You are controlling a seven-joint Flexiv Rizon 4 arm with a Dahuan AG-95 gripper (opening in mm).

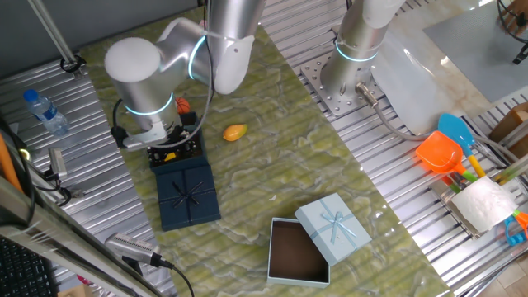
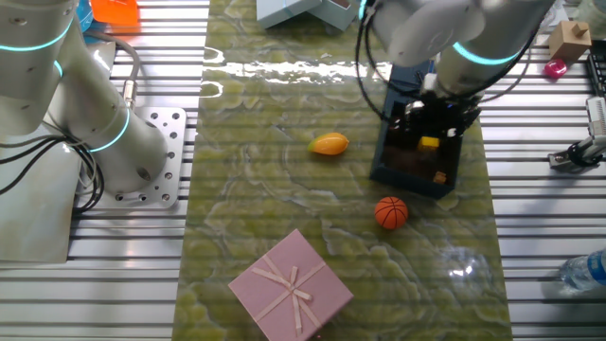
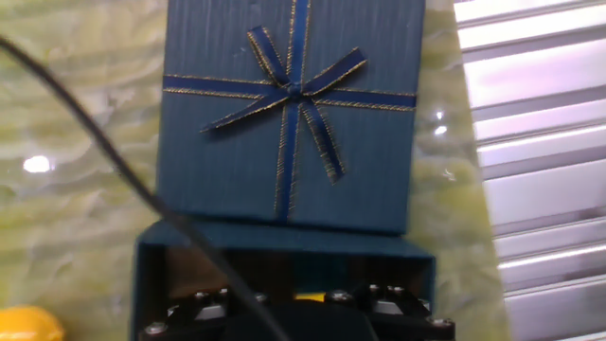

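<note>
Over the open dark blue box (image 2: 411,183), my gripper (image 2: 433,116) points down. Inside the box a yellow block (image 2: 429,142) and a small brown-orange block (image 2: 439,177) are visible. The dark blue lid with a ribbon bow (image 1: 188,195) rests at one end of the box, not covering its opening. Along the wrist view's bottom edge, the black gripper parts sit over the box, with a sliver of the yellow block (image 3: 309,296) between them. The fingertips are hidden, so their opening and any contact with the block are unclear.
A yellow-orange fruit (image 2: 329,144) and a small basketball (image 2: 390,212) lie near the box. Elsewhere on the green mat are a pink gift box (image 2: 292,287) and an open light-blue box (image 1: 298,251) with its lid (image 1: 334,227) leaning on it. My own arm's base (image 1: 338,78) stands alongside.
</note>
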